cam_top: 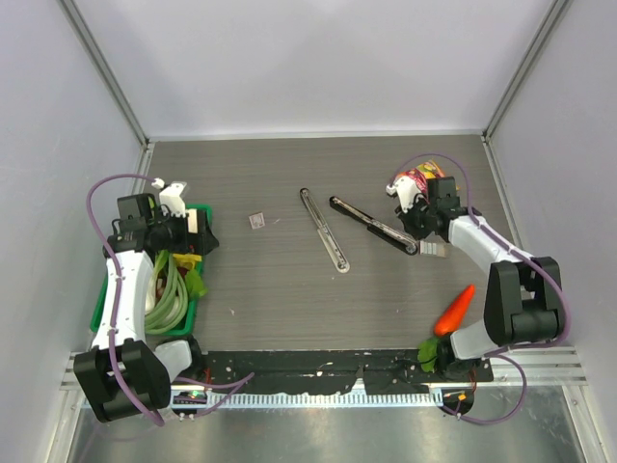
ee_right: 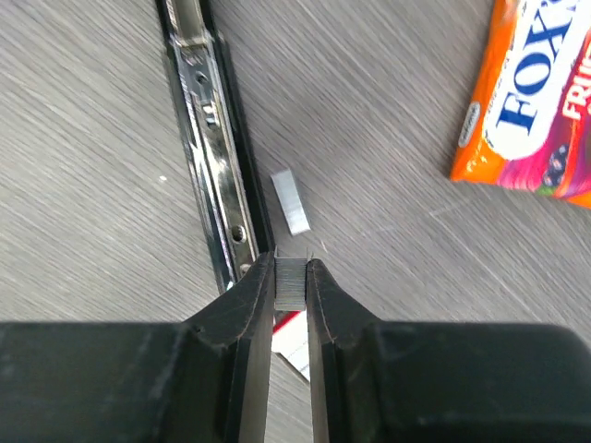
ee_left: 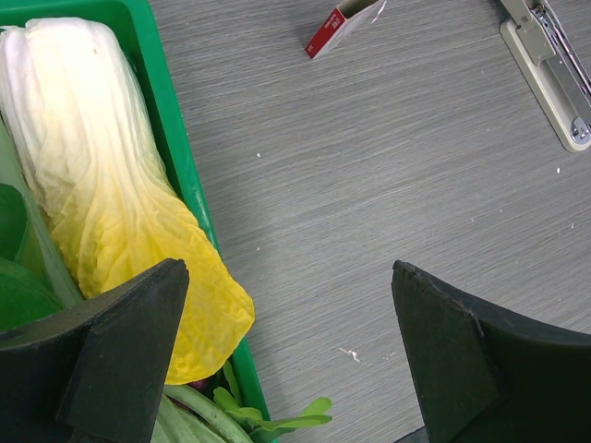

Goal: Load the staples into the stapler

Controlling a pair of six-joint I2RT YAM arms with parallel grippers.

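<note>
My right gripper is shut on a small silver staple strip (ee_right: pixel 290 284), with a fingertip against each side. Just left of it lies a black stapler (cam_top: pixel 357 212), opened out flat, its metal channel (ee_right: pixel 212 152) facing up. A second silver strip (ee_right: pixel 291 201) rests on the table beside that stapler. Partly hidden behind my right fingers is a red and white box (ee_right: pixel 294 341). A pale stapler (cam_top: pixel 324 230), also laid out long, is at mid-table. At the left, my left gripper hangs open and empty over the basket's edge.
A green basket (ee_left: pixel 171 120) of toy vegetables stands under the left arm. A small red and white box (ee_left: pixel 342 28) lies between basket and pale stapler. A snack packet (ee_right: pixel 526 101) is at the back right, a toy carrot (cam_top: pixel 454 311) at the front right.
</note>
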